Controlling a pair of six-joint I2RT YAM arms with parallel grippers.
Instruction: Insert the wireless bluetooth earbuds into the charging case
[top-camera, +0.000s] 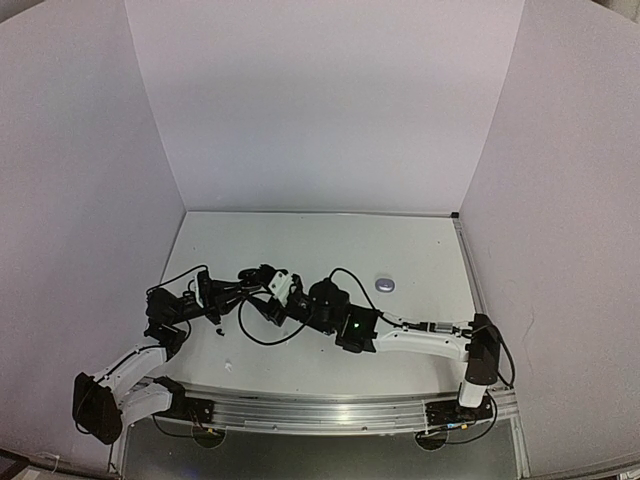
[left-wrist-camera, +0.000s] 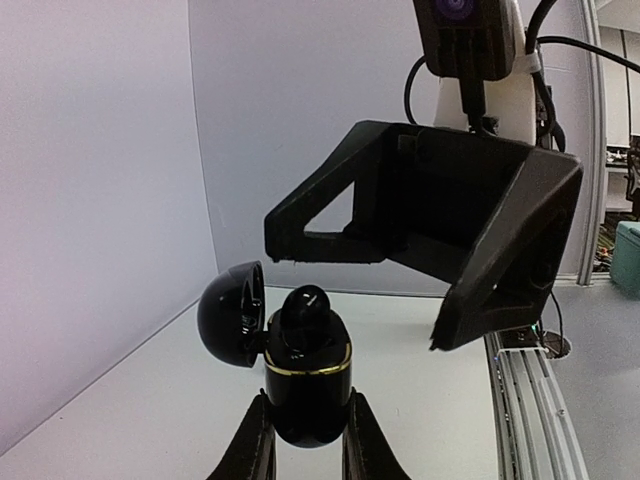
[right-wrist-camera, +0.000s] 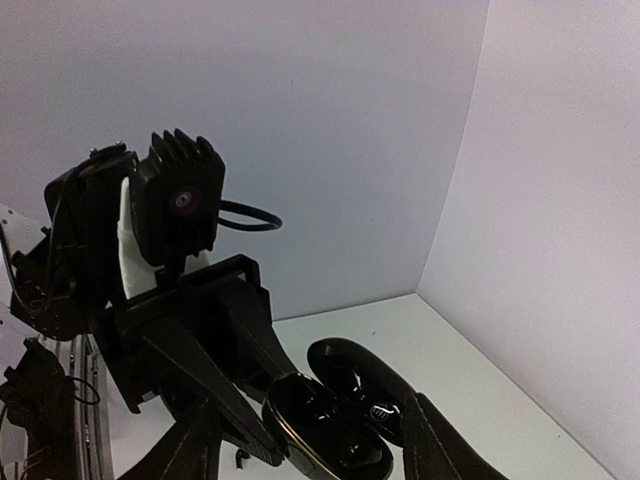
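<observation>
The black charging case with a gold line round it is held upright by my left gripper, shut on its body. Its lid stands open to the left there. A rounded black piece rises above the case's top, perhaps an earbud; I cannot tell how it is seated. In the right wrist view the open case and its lid lie between the spread fingers of my right gripper. That gripper is open above the case, with nothing seen gripped. Glare and darkness hide the case's slots.
A small grey-lilac round object lies on the white table to the right. A small dark thing shows below the left fingers. The table's back is clear; tall pale walls enclose it.
</observation>
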